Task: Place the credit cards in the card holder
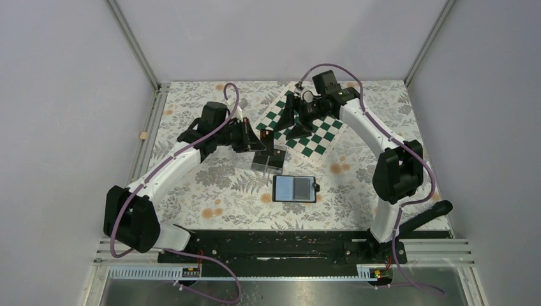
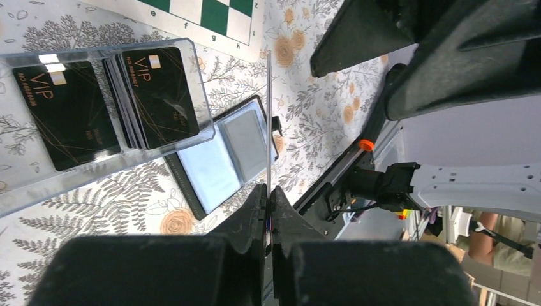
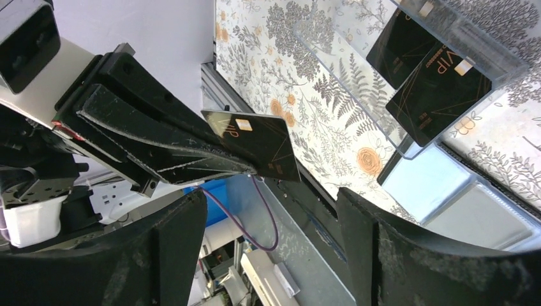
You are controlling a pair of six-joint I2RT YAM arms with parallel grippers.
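Observation:
A black VIP card stands out from my left gripper, which is shut on it. The left wrist view shows this card edge-on, as a thin upright line above the fingertips. My right gripper is open, its fingers apart and nothing between them; it stands just right of the held card. More black cards lie in two compartments of a clear tray beneath the grippers. The card holder, opened flat with clear sleeves, lies in front of the tray.
A green and white chessboard lies under and behind the right gripper. The patterned tabletop is mostly clear to both sides of the card holder. At the front right lies a black bar.

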